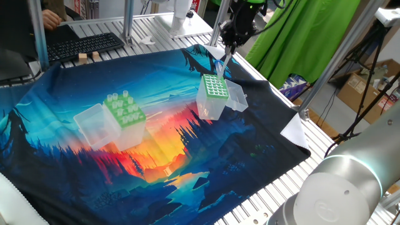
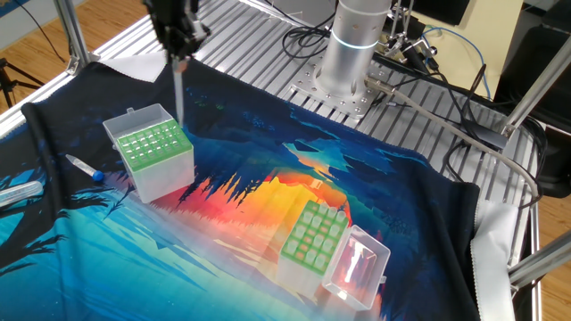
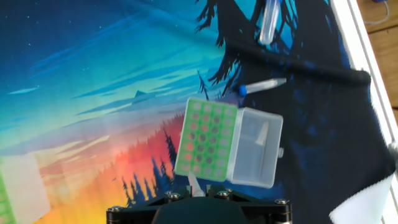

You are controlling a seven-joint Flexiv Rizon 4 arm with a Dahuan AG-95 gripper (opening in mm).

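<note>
My gripper (image 1: 230, 49) is shut on a slender translucent pipette tip (image 2: 178, 96), which hangs pointing down. In the wrist view the held tip (image 3: 195, 185) shows at the lower edge of an open box with a green grid top (image 3: 206, 140). In exterior view 2 the tip's lower end appears by the back right corner of that box (image 2: 163, 174); I cannot tell whether they touch. Its grid (image 1: 216, 86) has no tips standing above it. Another box (image 1: 128, 128) has several pale tips standing in its green top.
A small pale piece lies in the open lid (image 3: 256, 149) of the grid box. A blue-capped tube (image 2: 86, 168) rests on the cloth beside it, with another clear tube (image 2: 20, 193) farther left. Bare patterned cloth (image 1: 169, 147) separates the boxes.
</note>
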